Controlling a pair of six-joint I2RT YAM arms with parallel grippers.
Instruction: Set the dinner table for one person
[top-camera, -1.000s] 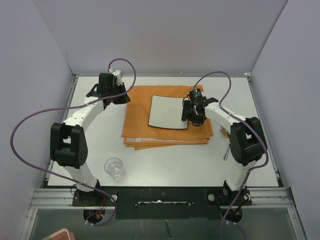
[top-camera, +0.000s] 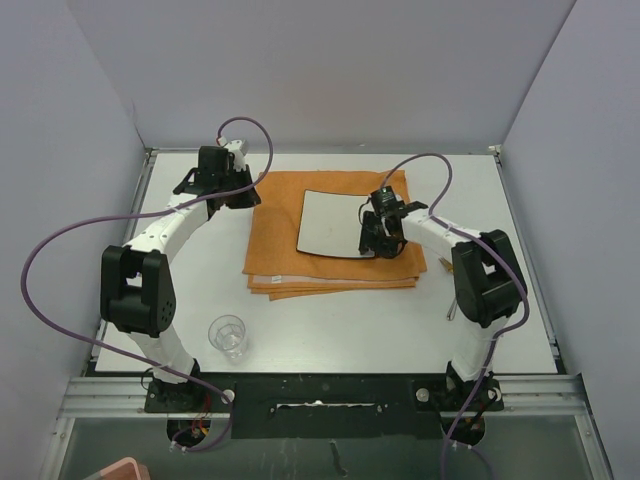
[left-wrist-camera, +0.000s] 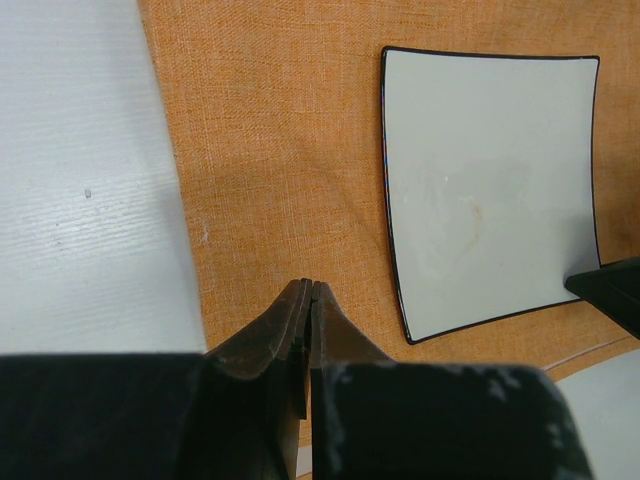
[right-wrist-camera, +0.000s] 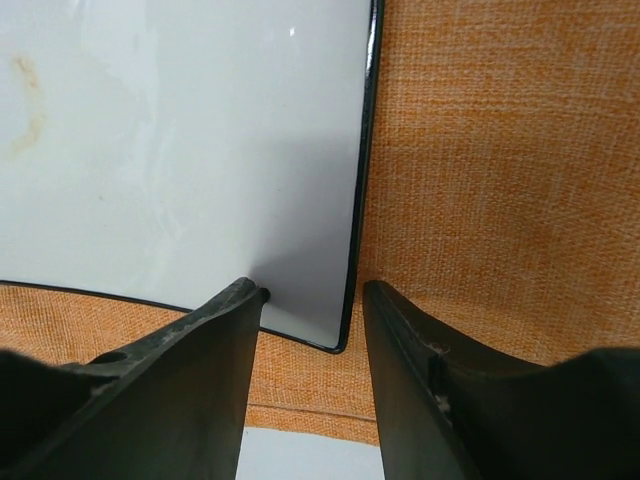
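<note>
A square white plate (top-camera: 328, 222) with a dark rim rests on orange placemats (top-camera: 275, 220) in the middle of the table. My right gripper is at the plate's near right corner, its fingers part open on either side of that corner's edge; whether they touch it I cannot tell. My left gripper is shut with nothing visible between its fingers, above the left part of the orange placemats. A glass (top-camera: 228, 336) stands at the front left, and cutlery (top-camera: 452, 298) lies at the right, partly hidden by the right arm.
The white table (top-camera: 330, 340) is clear along the front middle and at the far left behind the left arm. Grey walls surround the back and sides. A pink container (top-camera: 125, 470) shows at the bottom left, off the table.
My right gripper and arm have moved slightly toward the front of the table, down onto the plate's near right corner. The left arm and the plate look unchanged.
</note>
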